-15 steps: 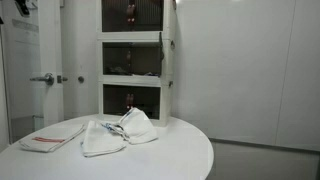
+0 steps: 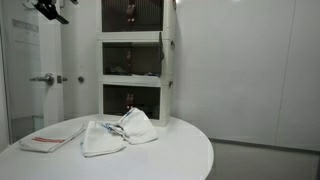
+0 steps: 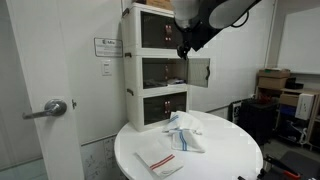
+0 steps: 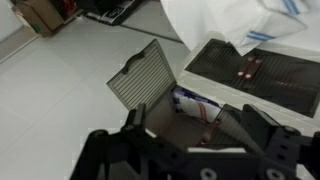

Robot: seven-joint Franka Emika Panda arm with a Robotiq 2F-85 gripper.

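High above the table, my gripper [image 3: 183, 50] hangs in front of the cabinet [image 3: 137, 75]. In the wrist view its two dark fingers [image 4: 255, 122] stand wide apart, nothing visible between them. The middle compartment's mesh door [image 4: 143, 75] is swung open; inside lies a folded cloth [image 4: 197, 105] with blue and red markings. Three white cloths rest on the round table [image 3: 215, 165]: a red-striped cloth [image 3: 160, 158] apart at the front, a flat white cloth [image 3: 183, 142], and a bunched blue-striped cloth [image 2: 137, 125] close to the cabinet.
The upper compartment [image 3: 157, 30] and lower compartment [image 3: 164, 105] have their mesh doors shut. A room door with a handle [image 3: 52, 107] stands at the left. Shelving with boxes [image 3: 280, 90] is at the far right. The table's right side is bare.
In exterior view 1 my gripper has come further into view at the top left, moving rightward. The cloths and cabinet look unchanged.
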